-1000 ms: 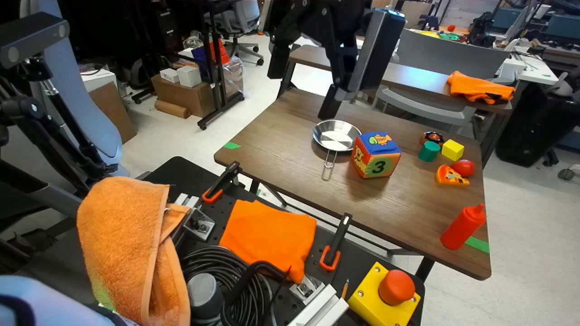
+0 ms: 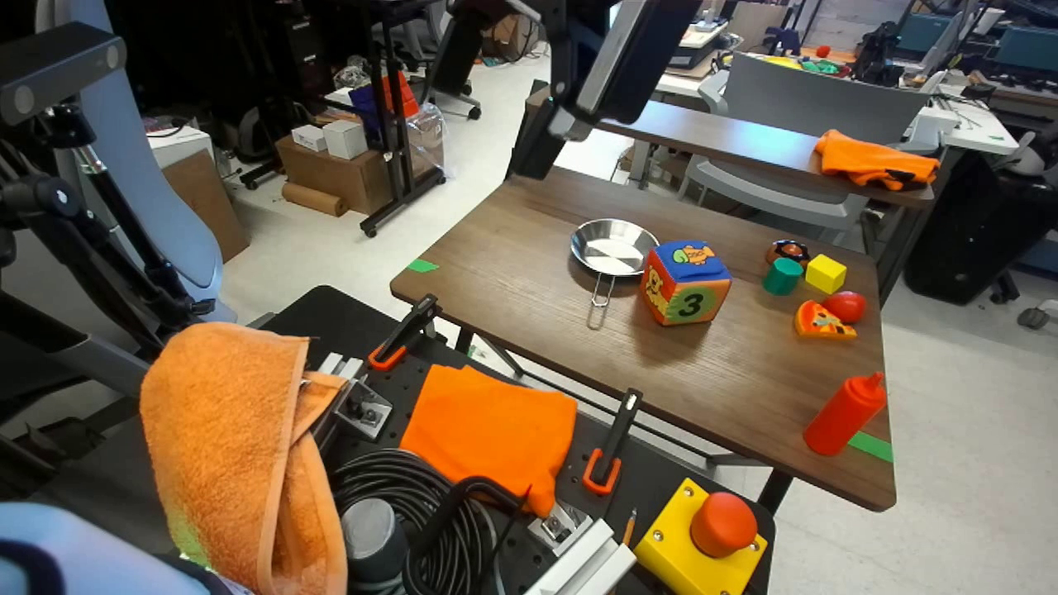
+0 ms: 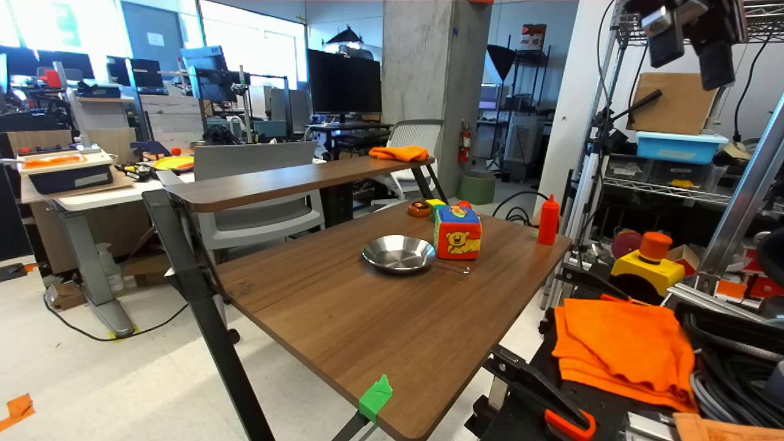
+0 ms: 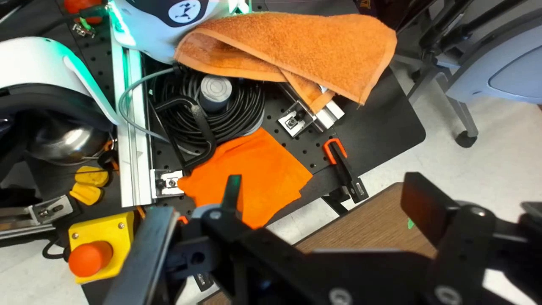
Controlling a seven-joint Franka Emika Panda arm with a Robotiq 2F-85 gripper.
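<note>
High above the table, my gripper (image 2: pixel 496 111) stands open and empty. In the wrist view its two fingers (image 4: pixel 232 192) are wide apart, with the cart edge and floor seen beyond them. On the wooden table (image 2: pixel 555 327), a shiny metal pan (image 2: pixel 615 246) lies with its wire handle toward the cart. Close to the pan is a soft number cube (image 2: pixel 686 283). Toward the far right are a green cup (image 2: pixel 783 277), a yellow block (image 2: pixel 825 273), a red tomato (image 2: pixel 845 307) and a pizza slice (image 2: pixel 823 321). A red squeeze bottle (image 2: pixel 845 413) stands near the right corner.
A raised shelf (image 2: pixel 754 149) runs along the table's back, an orange cloth (image 2: pixel 873 162) on it. The cart carries another orange cloth (image 2: pixel 490 430), coiled cables (image 4: pixel 241 109), clamps (image 2: pixel 617 442) and a red stop button (image 2: pixel 723 525). Bare tabletop lies left of the pan.
In exterior view 1, my gripper has moved up and to the left, farther from the pan. The objects on the table have stayed where they were.
</note>
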